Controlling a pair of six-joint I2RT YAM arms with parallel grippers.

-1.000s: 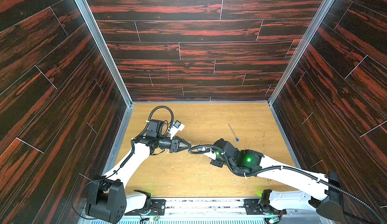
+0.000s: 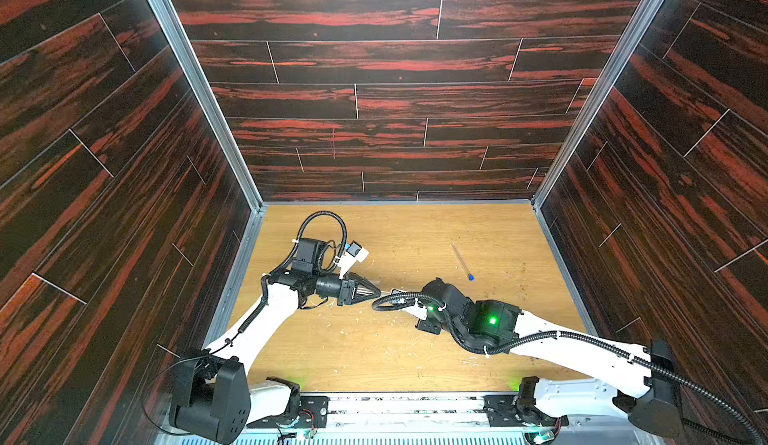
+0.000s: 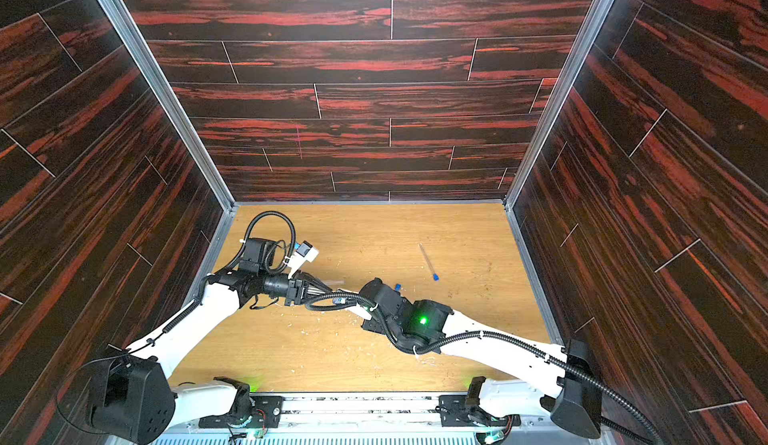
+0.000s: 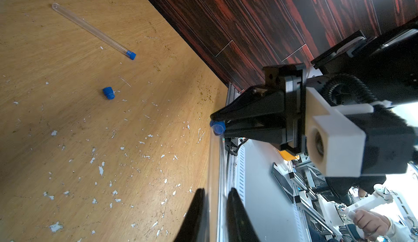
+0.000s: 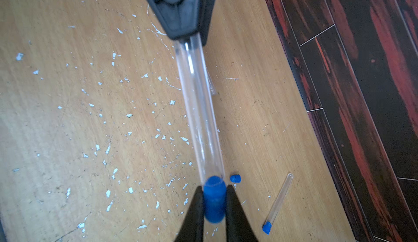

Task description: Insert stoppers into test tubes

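Observation:
My left gripper is shut on a clear test tube (image 5: 198, 107), gripped near its closed end. At the tube's open mouth sits a blue stopper (image 5: 214, 205), on which my right gripper is shut. The stopper's narrow end overlaps the mouth and seems roughly in line with the tube; how deep it reaches I cannot tell. The left wrist view shows the same stopper (image 4: 214, 123) between the right fingertips. On the table lie a loose blue stopper (image 4: 108, 92) and a tube with a blue stopper at its end (image 4: 93, 31).
Another clear tube (image 5: 211, 84) lies on the table, partly hidden behind the held one. White flakes are scattered over the wooden tabletop (image 2: 384, 357). Dark panelled walls enclose the back and sides. The back of the table is mostly clear.
Both arms have shifted very slightly over the last second, the left gripper a little rightward and nearer the front. Their grippers stay close together, and the capped tube has not moved.

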